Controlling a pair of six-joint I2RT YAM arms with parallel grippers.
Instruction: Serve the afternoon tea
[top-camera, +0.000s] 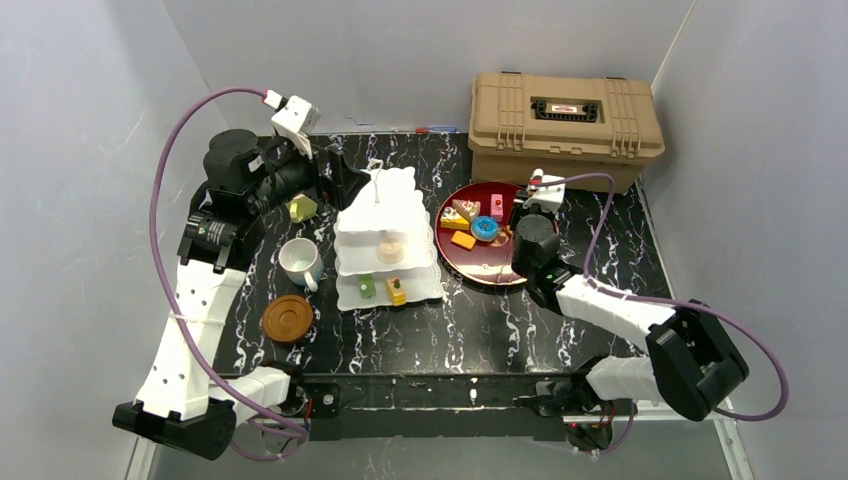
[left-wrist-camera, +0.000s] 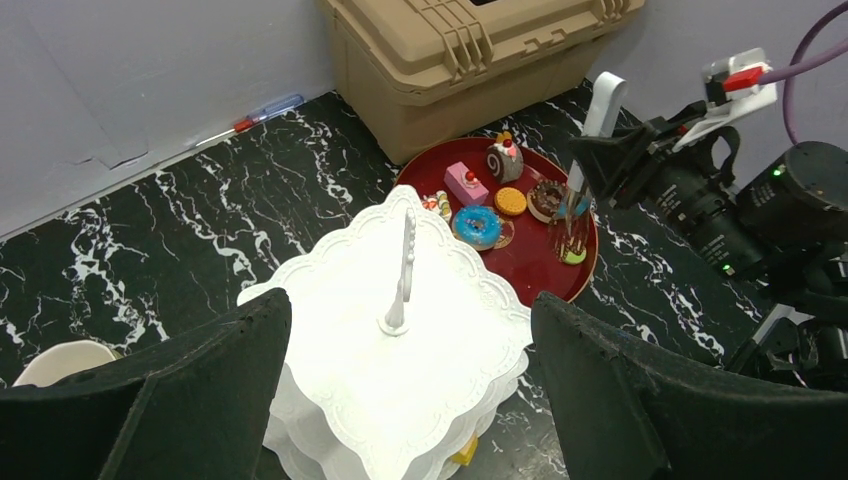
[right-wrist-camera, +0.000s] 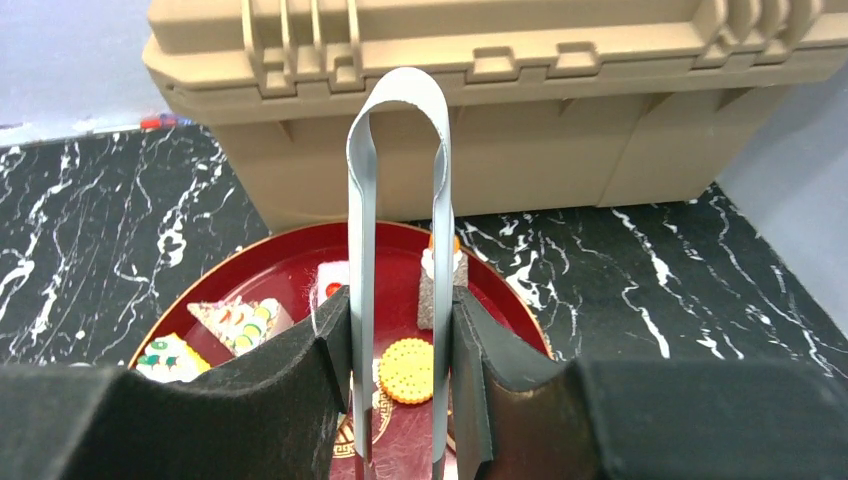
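Observation:
White-metal tongs (left-wrist-camera: 605, 105) stand upright in my right gripper, its fingers closed against both tong arms. Their tips hang over the red tray (left-wrist-camera: 520, 270); whether anything is between them, I cannot tell. On the tray lie a blue donut (left-wrist-camera: 477, 228), a pink cake (left-wrist-camera: 466, 184), a roll cake (left-wrist-camera: 504, 160), a cookie (right-wrist-camera: 406, 371) and cake wedges (right-wrist-camera: 240, 322). Left of it rises the white tiered stand (top-camera: 380, 212), with a pale round treat (top-camera: 390, 250) on the middle tier and green (top-camera: 366, 286) and yellow (top-camera: 396, 291) pieces below. My left gripper (top-camera: 352, 182) is open and empty near the stand's top.
A tan toolbox (top-camera: 565, 120) stands behind the tray. Left of the stand are a white mug (top-camera: 301, 262), a yellow cup (top-camera: 302, 208) and a brown round coaster (top-camera: 288, 318). Black marble (top-camera: 470, 335) lies clear in front of the tray.

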